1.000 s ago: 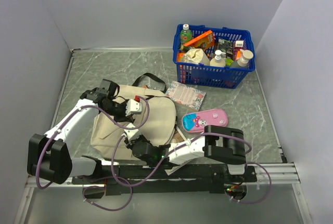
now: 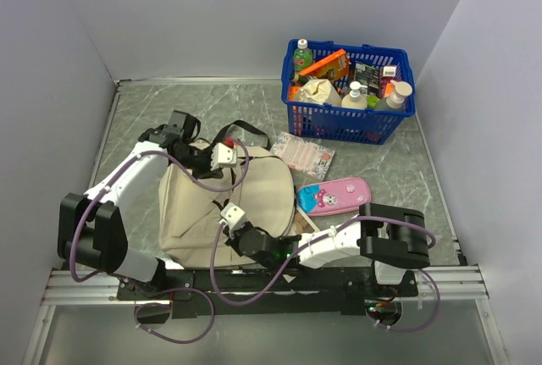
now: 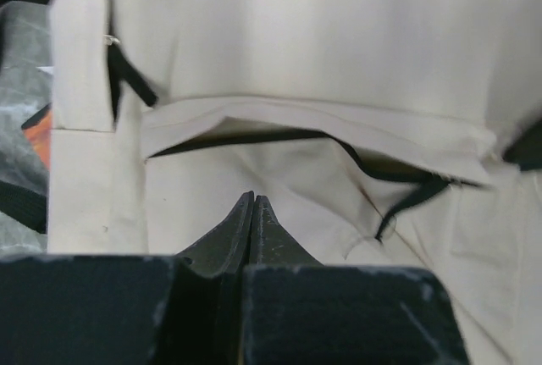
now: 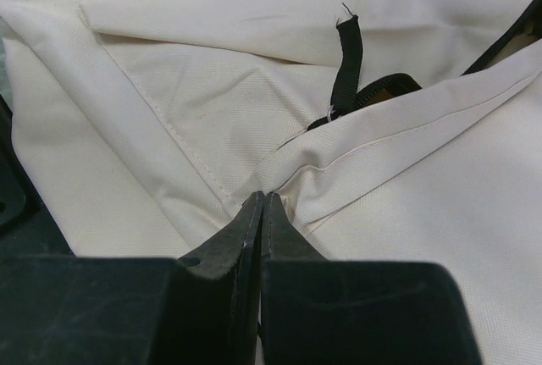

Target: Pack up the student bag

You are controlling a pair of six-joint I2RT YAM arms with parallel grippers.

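The beige student bag (image 2: 190, 217) lies flat with a black strap (image 2: 246, 125) at its far end. Its zipped opening, edged in black, gapes slightly in the left wrist view, above the fingertips. My left gripper is shut over the cloth, nothing visible between its fingers. At the near part of the bag, my right gripper is shut at a seam; creases run into its tips, so a thin fold of the bag (image 4: 322, 166) appears pinched there. To the right lie a pink and blue pencil case (image 2: 343, 195) and a patterned booklet (image 2: 302, 157).
A blue basket (image 2: 347, 124) full of bottles and boxes stands at the back right. Something pale and flat (image 2: 306, 218) lies partly under the right arm. Grey marble tabletop (image 2: 398, 170) is otherwise bare at the right and back left.
My right gripper has shifted right and a little nearer the front, and the bag has slid right with it. The left gripper has risen slightly towards the back of the table.
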